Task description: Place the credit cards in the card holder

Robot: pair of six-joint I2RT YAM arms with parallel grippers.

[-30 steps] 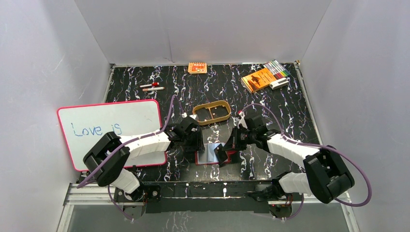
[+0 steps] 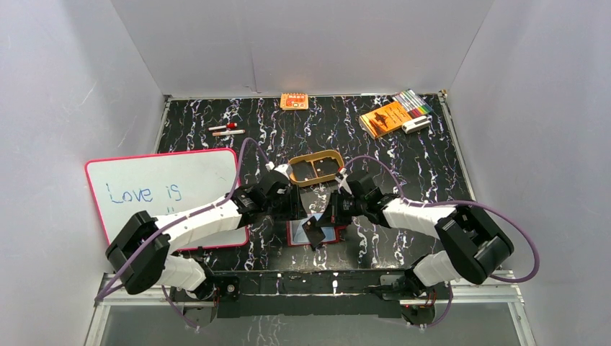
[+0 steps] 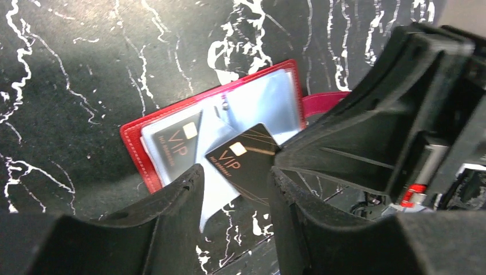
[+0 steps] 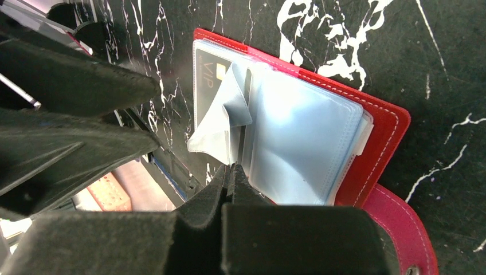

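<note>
The red card holder [image 3: 137, 149] lies open on the table with clear sleeves. One dark VIP card [image 3: 177, 146] shows in its left sleeve. Another black VIP card [image 3: 246, 166] is tilted above the holder, its corner pinched by my right gripper [image 2: 333, 213], which is shut. From the right wrist, that card is seen nearly edge-on at the fingertips, by a lifted, folded sleeve flap [image 4: 215, 134]; whether it is inside the sleeve I cannot tell. My left gripper stands part open over the holder's near edge, fingers either side of the held card's lower part, not clearly touching it.
A tan two-part tray [image 2: 315, 156] sits just behind the holder. The whiteboard [image 2: 144, 202] fills the left side. An orange notepad [image 2: 294, 101], markers [image 2: 229, 132] and a book [image 2: 385, 119] lie far back. Both grippers are close together.
My right gripper has carried the black card leftward across the holder. The left arm has pulled back slightly to the left, and the holder has shifted a little left.
</note>
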